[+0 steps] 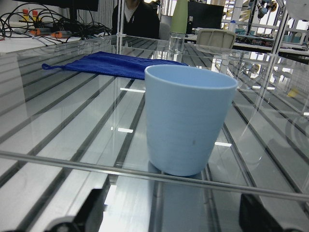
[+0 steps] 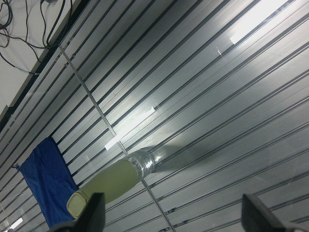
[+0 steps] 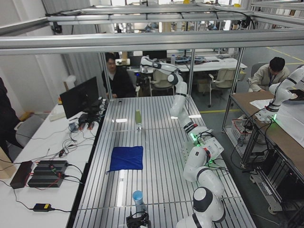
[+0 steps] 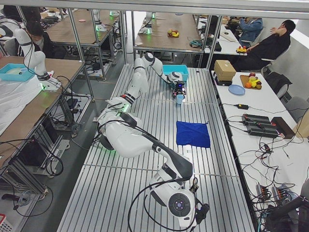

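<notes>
A light blue cup [image 3: 137,197] stands upright on the slatted table [image 3: 161,180]; it fills the middle of the left wrist view [image 1: 188,121]. My left gripper is just back from the cup, open, nothing between its fingers. A blue cloth [image 3: 126,157] lies flat farther along, and beyond it stands a bottle with a green upper part and clear base [image 3: 138,119]. My right gripper is raised above the bottle's end of the table, pointing down, open and empty; the bottle [image 2: 111,181] is below it.
A side desk [image 3: 47,137] with monitor, black power units and cables runs along one long edge. A teal bin [image 4: 174,68] is at one end in the camera right view. Aluminium frame posts surround the table, which has much bare room.
</notes>
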